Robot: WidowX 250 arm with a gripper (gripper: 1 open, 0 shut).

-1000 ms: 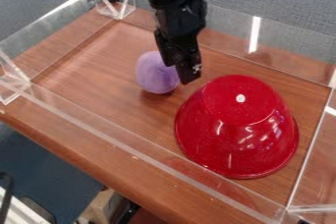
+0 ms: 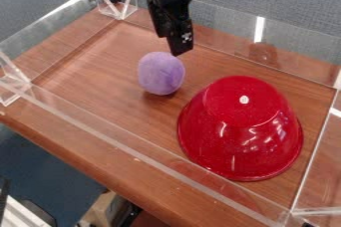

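A purple ball (image 2: pixel 162 74) rests on the wooden table inside the clear-walled enclosure. To its right is a large upside-down red bowl (image 2: pixel 240 131) with a white dot on top. The black gripper (image 2: pixel 173 42) hangs above and behind the ball, its fingertips apart from it; whether its fingers are open or shut is unclear at this size.
Clear acrylic walls (image 2: pixel 147 156) border the table on all sides. Bare table surface lies to the left of the ball and behind the bowl. A grey wall stands at the back.
The gripper has risen and moved back, away from the purple ball, uncovering more of it. The ball and the red bowl appear unmoved.
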